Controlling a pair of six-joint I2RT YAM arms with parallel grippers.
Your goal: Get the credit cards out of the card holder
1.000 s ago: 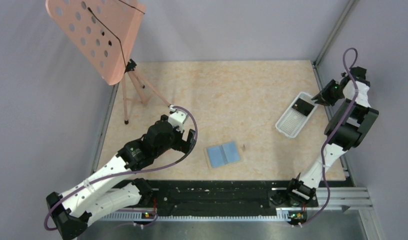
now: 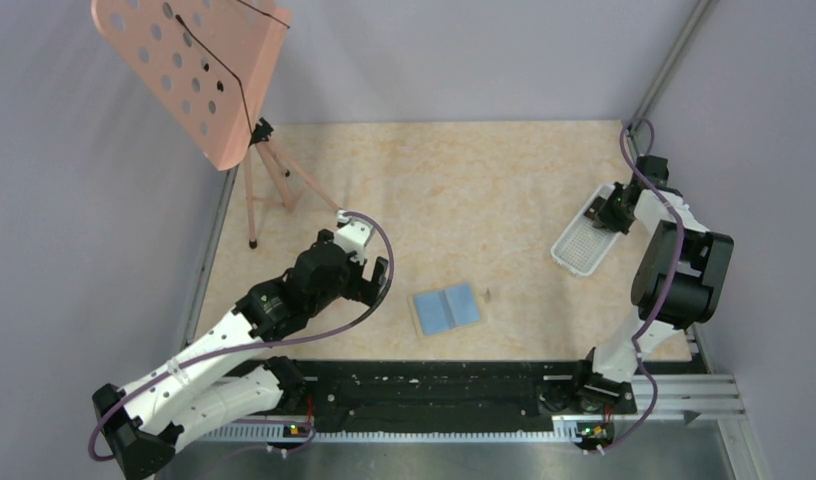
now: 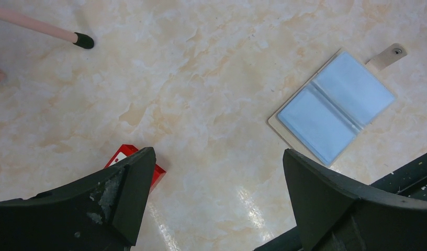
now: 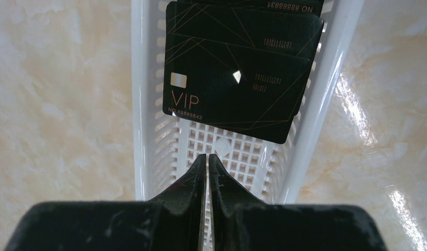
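The card holder [image 3: 332, 104] lies spread flat, pale blue inside with a beige edge and snap strap [image 3: 389, 56]; no dark card shows on its blue faces. In the left wrist view, my left gripper is wide open, with only tabletop between its fingers and the holder beyond the right one. Several black credit cards [image 4: 232, 86], the top one marked VIP, lie overlapped in a white basket [image 4: 141, 104]. My right gripper is over that basket, just short of the cards' near edge. Its fingers are shut to a slit; nothing shows between them.
A red box [image 3: 158, 177] sits partly hidden behind my left finger. The pink tripod stand [image 2: 274, 175] occupies the back left. Bare tabletop [image 2: 464, 200] stretches across the middle and back.
My right gripper has swung leftward from beyond the basket's right edge to over it, covering most of the cards in the top view. The left arm and card holder have stayed still.
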